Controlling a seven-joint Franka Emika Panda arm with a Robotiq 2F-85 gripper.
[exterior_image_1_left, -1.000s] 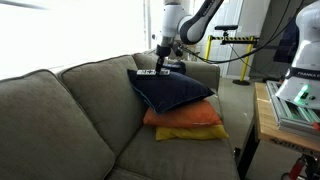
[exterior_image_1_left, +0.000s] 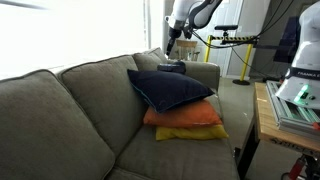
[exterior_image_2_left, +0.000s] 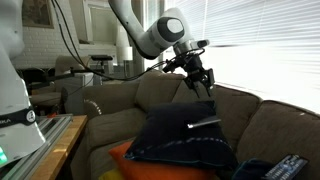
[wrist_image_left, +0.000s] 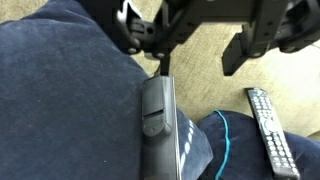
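Above the dark blue pillow (exterior_image_1_left: 170, 88) on the sofa hangs my gripper (exterior_image_1_left: 167, 54). In exterior view 2 a slim grey device (exterior_image_2_left: 204, 122) lies against that pillow, visibly below the gripper (exterior_image_2_left: 206, 88). Close up, the wrist view shows the grey device (wrist_image_left: 158, 130) running down the middle, its upper end by the left of the dark fingers (wrist_image_left: 150, 35). Bare sofa fabric shows between that finger and the right one.
A remote control (wrist_image_left: 271, 133) and a blue cord (wrist_image_left: 224, 145) rest on another dark pillow. Orange (exterior_image_1_left: 182, 112) and yellow (exterior_image_1_left: 192, 132) pillows lie in front. The sofa's left seats are bare; a wooden table (exterior_image_1_left: 262, 125) stands at right.
In exterior view 1 my arm has risen and shifted right, away from the pillow's top. A light-coloured strip seen under the gripper a second ago no longer shows there.
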